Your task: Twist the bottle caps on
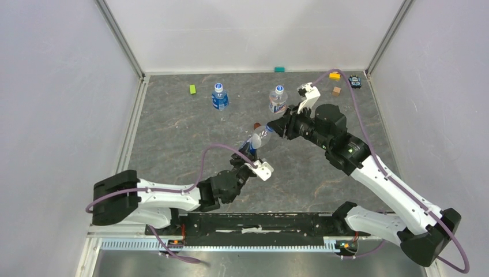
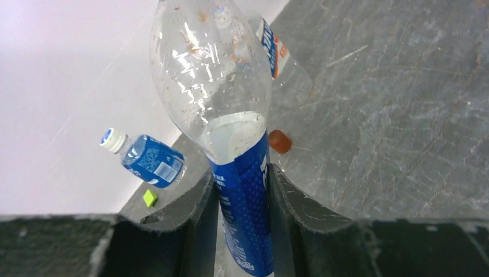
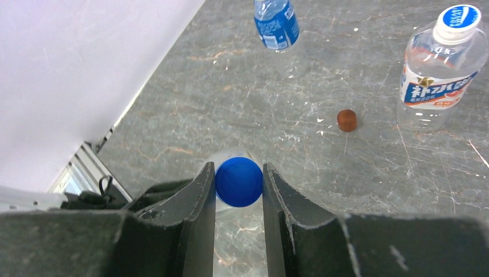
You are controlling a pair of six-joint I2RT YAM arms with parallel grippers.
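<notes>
A clear bottle with a blue label (image 2: 239,202) is gripped by my left gripper, tilted toward the right arm at mid table in the top view (image 1: 259,135). My right gripper is shut on a blue cap (image 3: 239,182), which sits at the top of that bottle; whether it is threaded on cannot be seen. Two capped bottles stand behind: a blue-labelled one (image 1: 219,99) at back left and an orange-and-blue-labelled one (image 1: 277,102) at back right.
A brown round object (image 3: 346,120) lies on the grey table behind the held bottle. Small coloured blocks (image 1: 192,89) and a dark patterned object (image 1: 354,82) lie near the back. Walls border the table; its left area is clear.
</notes>
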